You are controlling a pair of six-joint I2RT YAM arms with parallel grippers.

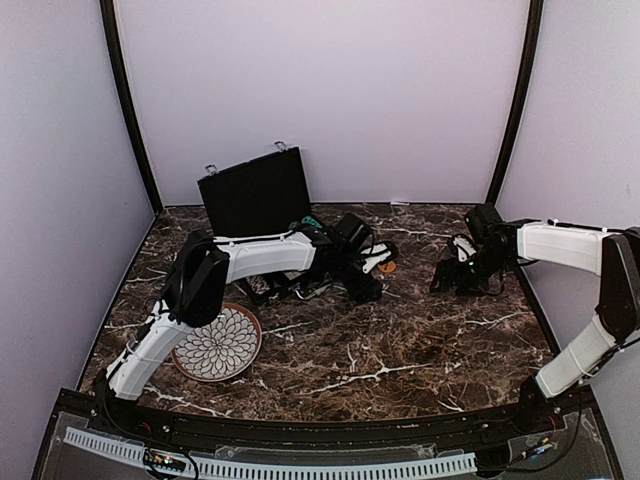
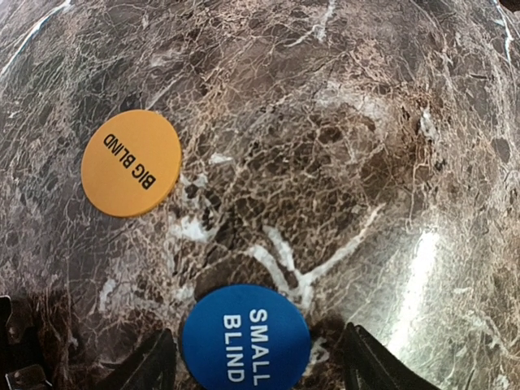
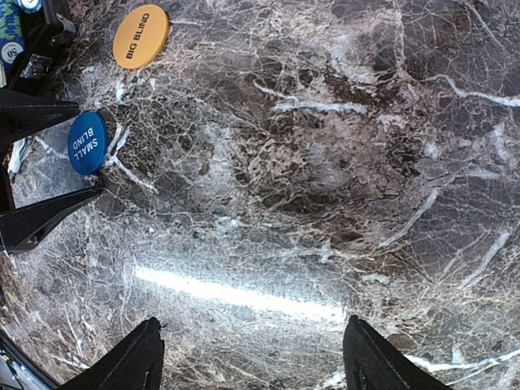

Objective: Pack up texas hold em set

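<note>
A blue SMALL BLIND disc [image 2: 246, 337] lies flat on the marble table, between the spread fingers of my left gripper. In the right wrist view, the same blue disc [image 3: 87, 143] has one left finger on each side, with bare table showing at its edges. The orange BIG BLIND disc [image 2: 131, 163] lies apart, beyond it. My right gripper stands open over bare table at the right, nothing between its fingers. Behind the left arm is the black case, its lid [image 1: 257, 194] raised; the arm hides much of its inside.
A round patterned plate [image 1: 217, 342] lies at the front left, below the left arm. Chips [image 3: 10, 41] show in the case's edge in the right wrist view. The table's middle and front right [image 1: 430, 350] are clear.
</note>
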